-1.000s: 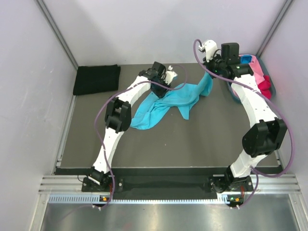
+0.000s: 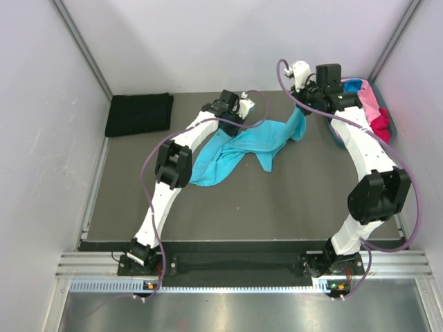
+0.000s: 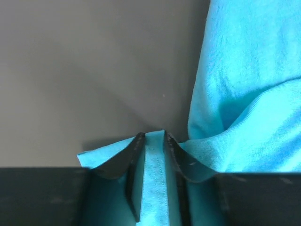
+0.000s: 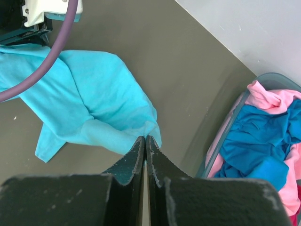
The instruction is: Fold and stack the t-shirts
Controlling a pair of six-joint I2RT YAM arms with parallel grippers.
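A cyan t-shirt [image 2: 263, 138] lies crumpled across the table, its right end running up under my right gripper [image 2: 302, 93]. In the right wrist view this gripper is shut, with the shirt's edge at its tips, apparently pinched. My left gripper is low at the shirt's other stretch, a narrow strip of cyan fabric showing between its fingers; whether they grip it is unclear.
A grey bin [image 2: 389, 131] of pink, blue and red clothes stands at the back right. A black folded item [image 2: 138, 114] lies at the back left. The front of the table [image 2: 249, 207] is clear.
My left gripper has shifted very slightly in the top view. The right arm and the shirt look nearly unchanged.
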